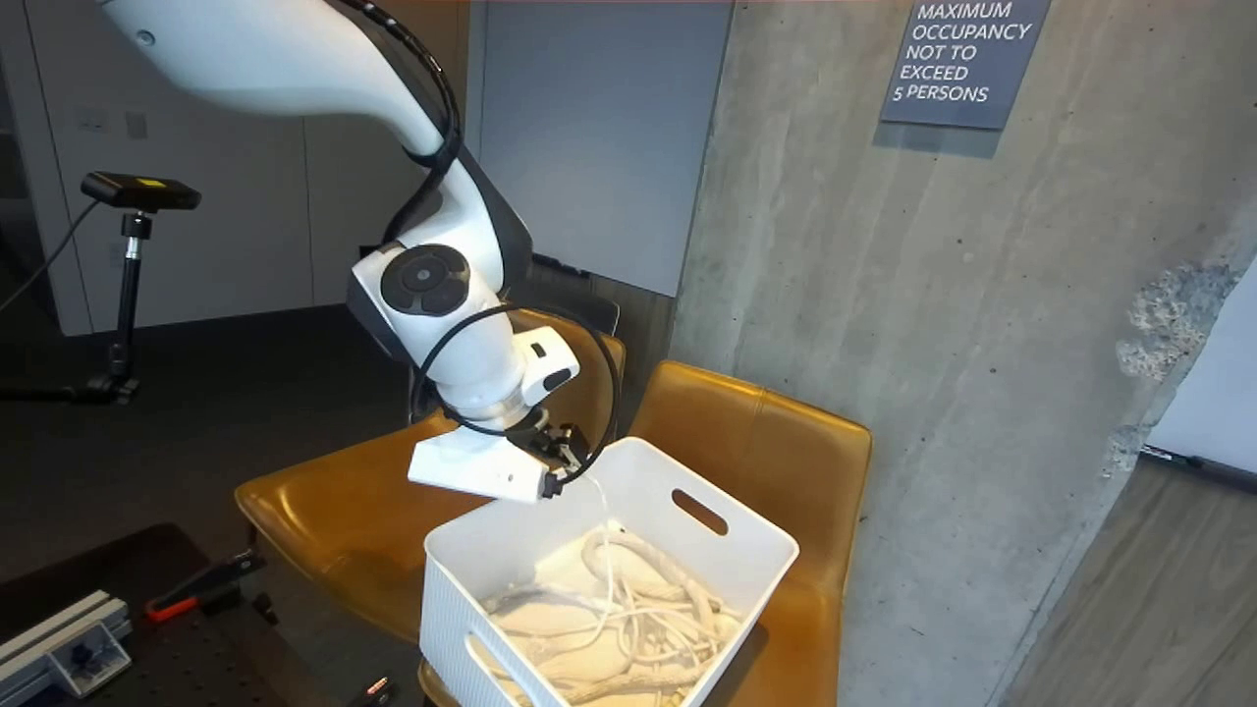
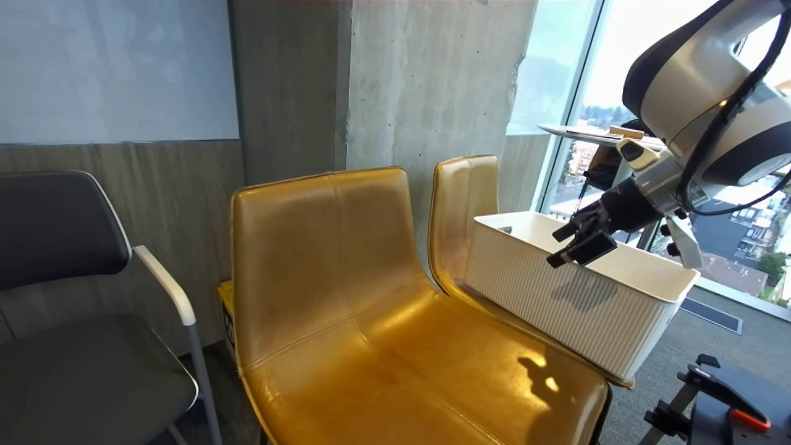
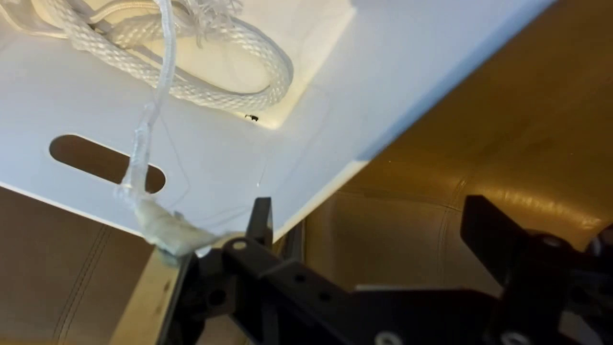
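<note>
A white bin (image 1: 495, 613) sits tilted on a tan chair, holding a tangle of off-white ropes (image 1: 672, 589). From it a thin white cord (image 1: 608, 536) rises to my gripper (image 1: 572, 448). In the wrist view, my gripper is open, its two black fingers wide apart, with nothing held between them. The frayed, wrapped end of the cord (image 3: 166, 227) rests against the outer side of the left finger, apparently caught there. In the second exterior view, my gripper (image 2: 561, 245) has its fingertips close by the bin's ribbed long wall (image 2: 519, 271).
An empty tan chair (image 2: 415, 363) adjoins the bin. A concrete wall (image 1: 978, 353) stands behind. A dark table (image 1: 200, 660) with a clamp lies at the front left of the first exterior view. A grey chair (image 2: 67, 356) stands farther off.
</note>
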